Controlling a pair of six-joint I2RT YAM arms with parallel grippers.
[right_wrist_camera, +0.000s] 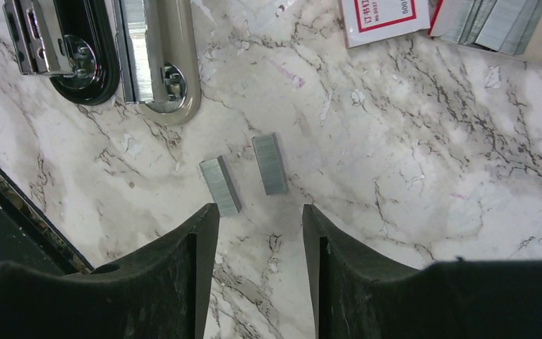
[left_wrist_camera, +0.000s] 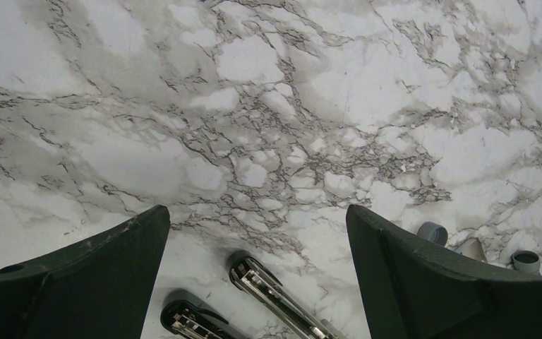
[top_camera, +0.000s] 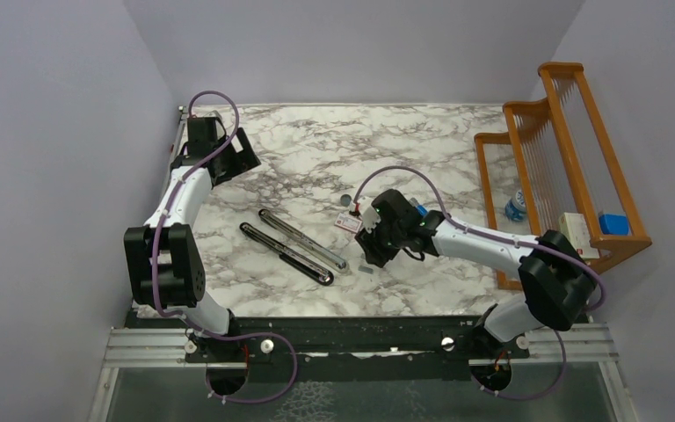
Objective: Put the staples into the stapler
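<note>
Two opened-out staplers lie diagonally left of the table's middle: a black one [top_camera: 286, 253] and a grey one [top_camera: 303, 239]. In the right wrist view, a strip of staples [right_wrist_camera: 140, 60] lies along the grey stapler's [right_wrist_camera: 193, 78] channel, while the black stapler's [right_wrist_camera: 97, 60] end shows beside it. Two loose staple strips rest on the marble, one [right_wrist_camera: 220, 186] to the left and another [right_wrist_camera: 270, 164] close by. Just past them, my right gripper hovers partly open, empty between its fingers. My left gripper is open and empty, over bare marble at the far left.
A white and red staple box [right_wrist_camera: 384, 18] and more strips [right_wrist_camera: 490, 25] lie behind the right gripper. Small grey caps [left_wrist_camera: 432, 233] are on the table. A wooden rack [top_camera: 571, 167] with a bottle and boxes stands at the right. The back of the table is clear.
</note>
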